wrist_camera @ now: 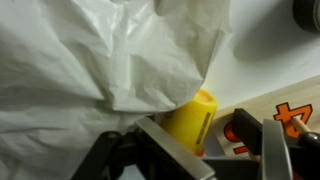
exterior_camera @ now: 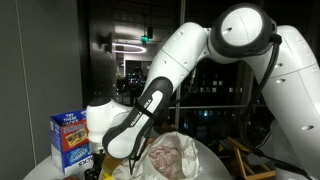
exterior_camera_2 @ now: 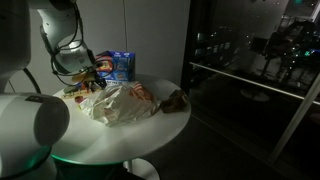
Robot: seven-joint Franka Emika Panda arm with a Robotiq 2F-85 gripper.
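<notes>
At the lower edge of the wrist view, my gripper is part open. A yellow object (wrist_camera: 192, 118) lies in the space between its fingers, with its lower part hidden; whether the fingers touch it cannot be told. A crumpled white plastic bag (wrist_camera: 90, 60) covers the left side and presses close beside the yellow object. To the right is a wooden board (wrist_camera: 262, 105) with orange and red markings. In exterior view 1 the gripper is low at the table and mostly hidden.
A blue and red box (exterior_camera: 72, 140) stands behind the gripper. The white bag (exterior_camera_2: 118, 104) spreads over the middle of the round table (exterior_camera_2: 155, 125). A brown object (exterior_camera_2: 176, 101) lies by the table's right edge. Bare table shows in front of the bag.
</notes>
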